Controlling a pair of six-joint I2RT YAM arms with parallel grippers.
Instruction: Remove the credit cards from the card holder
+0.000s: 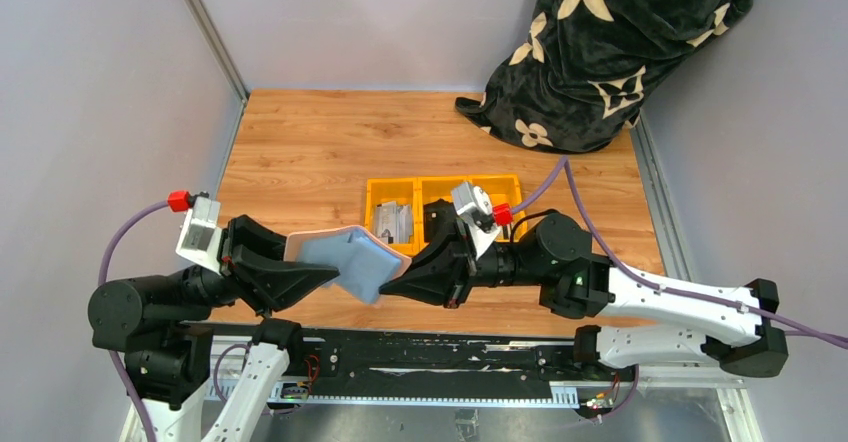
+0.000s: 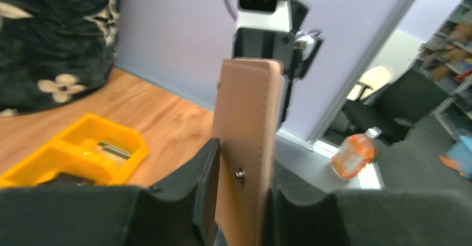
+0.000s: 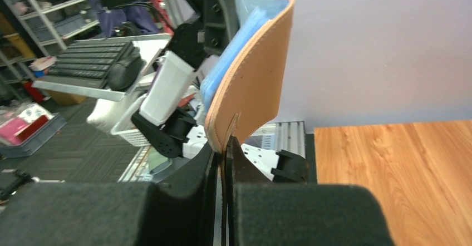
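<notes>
The card holder (image 1: 300,245), brownish-pink outside with pale blue sleeves (image 1: 365,262), hangs in the air between both grippers in the top view. My right gripper is shut on its brown edge. On the other side, my left gripper stands around the holder's end, its fingers apart on either side of the brown leather (image 2: 245,118) with its small metal stud. Whether those fingers press on it, I cannot tell. No separate card shows outside the sleeves here, and the sleeves' contents are hard to make out.
Behind the grippers, a yellow divided tray (image 1: 390,185) holds pale flat items (image 1: 391,223) on its left and a black object (image 1: 437,218) in the middle. A dark flowered cloth (image 1: 610,62) covers the back right. The wooden table (image 1: 330,132) is bare at the back left.
</notes>
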